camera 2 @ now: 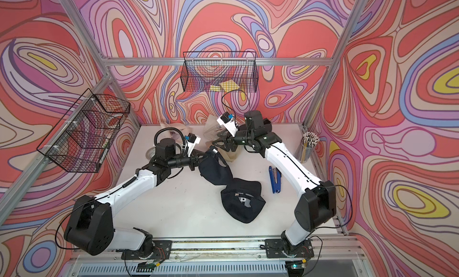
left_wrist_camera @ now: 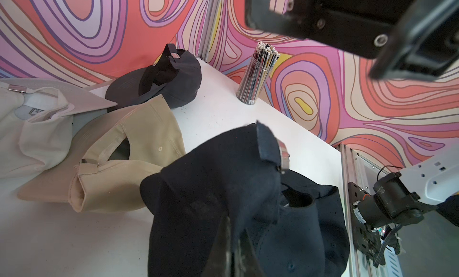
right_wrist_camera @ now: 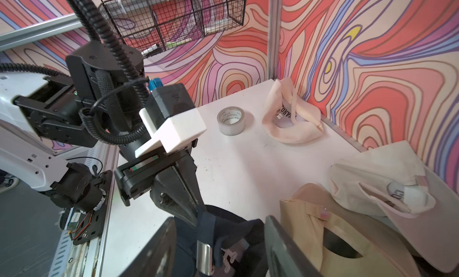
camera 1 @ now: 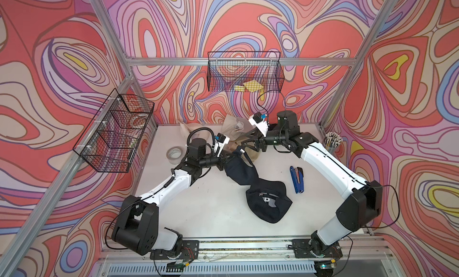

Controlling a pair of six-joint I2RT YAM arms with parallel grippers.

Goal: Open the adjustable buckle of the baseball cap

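Note:
A navy cap (camera 1: 239, 169) hangs from my left gripper, which is shut on its strap end and fills the middle of the left wrist view. The metal buckle shows on the raised strap, also at the fold's edge in the left wrist view. My right gripper is open, above and right of the strap, with nothing clearly held between its fingers. A second navy cap (camera 1: 267, 214) lies in front on the table, its buckle facing up.
Beige caps (right_wrist_camera: 344, 243), white caps and a dark cap (left_wrist_camera: 157, 80) lie at the back. A tape roll (right_wrist_camera: 230, 126) is at left; a blue stapler-like tool (camera 1: 296, 179) and a cup of pens (left_wrist_camera: 255, 76) are at right. Front left table is clear.

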